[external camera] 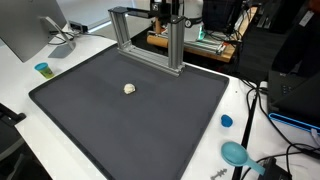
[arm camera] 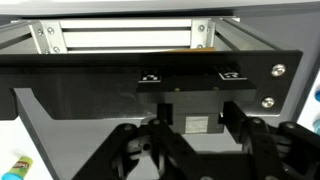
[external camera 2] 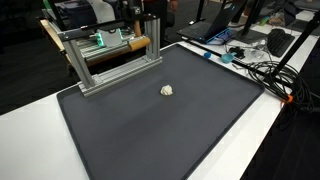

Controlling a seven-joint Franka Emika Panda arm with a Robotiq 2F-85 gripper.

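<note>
In the wrist view my gripper is shut on a black block-like handle [arm camera: 190,83] that juts from a long black panel [arm camera: 80,76]. Behind the panel runs a silver metal frame [arm camera: 130,24]. A small pale patch [arm camera: 197,125] shows between the fingers; what it is cannot be told. The same frame stands at the back edge of the dark mat in exterior view 1 [external camera: 150,56] and at the left in exterior view 2 [external camera 2: 115,76]. In both exterior views the fingers are too hidden to make out.
A small cream lump [external camera: 129,88] lies on the otherwise clear dark mat [external camera: 110,125]. To the left stands a green-and-blue cup [external camera: 44,70]. A blue lid-like piece [external camera: 226,121] and a turquoise ladle-like thing [external camera: 240,156] lie on the right of the white table, near cables.
</note>
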